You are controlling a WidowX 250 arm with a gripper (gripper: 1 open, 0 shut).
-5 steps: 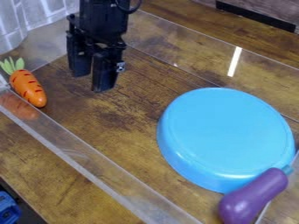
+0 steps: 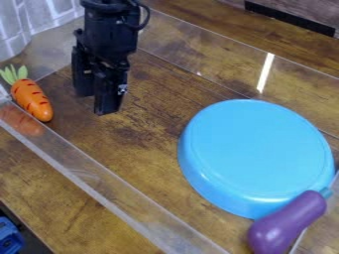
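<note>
My black gripper [image 2: 99,84] hangs at the upper left over the wooden surface, its fingers pointing down; whether it is open or shut is hard to tell. An orange toy carrot [image 2: 32,99] with green leaves lies left of it. A blue round lid or plate [image 2: 255,157] sits on the right, and a purple toy eggplant [image 2: 284,223] lies at its lower right edge.
A clear plastic wall [image 2: 99,193] runs diagonally across the lower left, with a blue object [image 2: 7,236] outside it. The middle of the wooden surface between gripper and blue disc is clear.
My gripper has moved slightly to the left, toward the carrot. The objects have stayed where they were.
</note>
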